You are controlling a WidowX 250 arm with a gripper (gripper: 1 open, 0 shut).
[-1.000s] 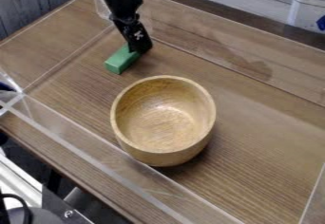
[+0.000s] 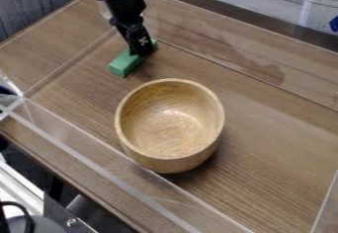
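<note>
My black gripper [image 2: 140,42] comes down from the top of the camera view to the far end of a green block [image 2: 126,64] lying on the wooden table. Its fingertips are at that end of the block, partly covering it; whether they are closed on it is hard to tell. A round, empty wooden bowl [image 2: 169,124] stands in front of the block, toward the middle of the table.
The wooden table [image 2: 264,128] is clear on the right and on the left of the block. A clear plastic panel runs along its front left edge. A pale wall stands behind at the top right.
The gripper has shifted very slightly at the far end of the green block. The block and the bowl look essentially unmoved.
</note>
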